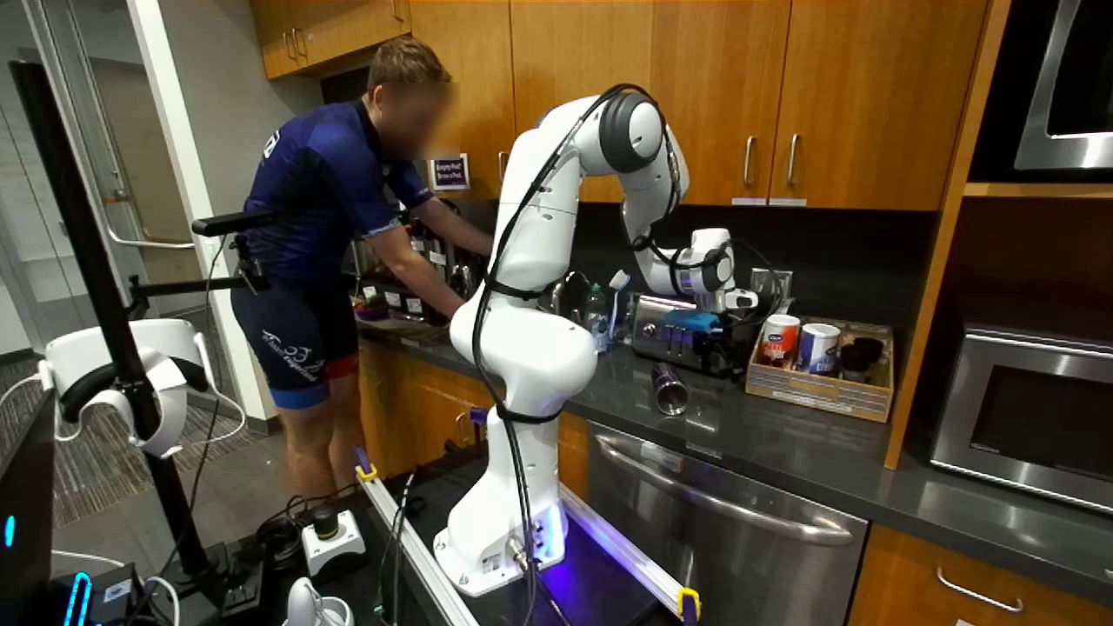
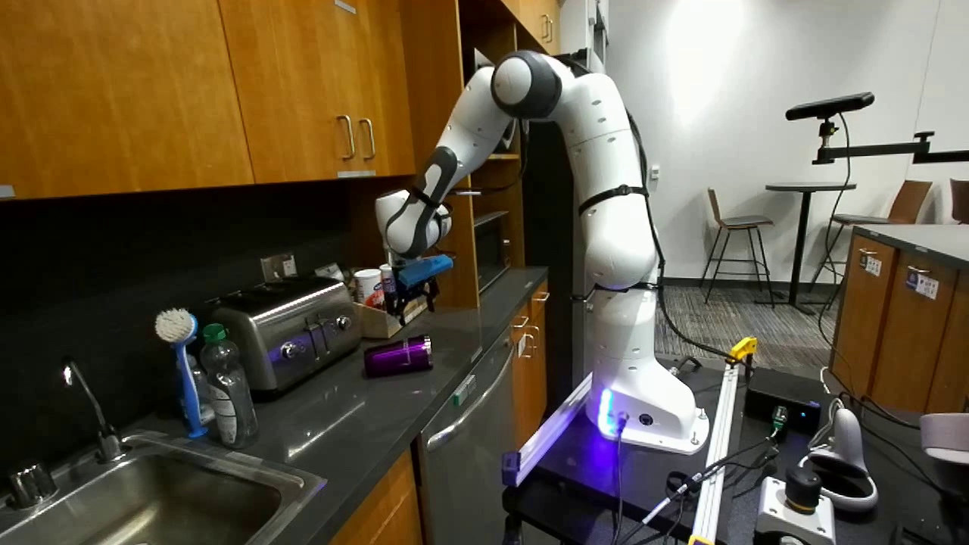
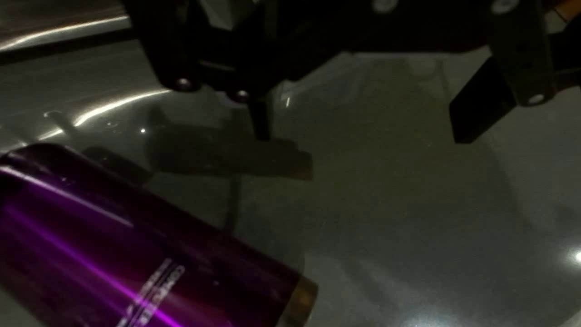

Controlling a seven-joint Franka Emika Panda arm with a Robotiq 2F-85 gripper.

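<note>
A shiny purple tumbler [image 2: 397, 356] lies on its side on the dark counter, in front of the toaster. Its open end points toward the counter's front edge in exterior view 1, where the tumbler [image 1: 669, 389] is seen end-on. In the wrist view the tumbler [image 3: 136, 245] fills the lower left, white lettering on its side. My gripper is open there, its dark fingers wide apart with only bare counter between them. The gripper [image 2: 418, 298] hangs above the counter beside the toaster, apart from the tumbler.
A steel toaster [image 2: 288, 334] stands against the wall. A cardboard box [image 1: 819, 395] with canisters sits right of the gripper. A bottle [image 2: 227, 390], a dish brush [image 2: 188, 363] and a sink [image 2: 182, 477] are farther along. A person [image 1: 323, 219] leans over the counter at left.
</note>
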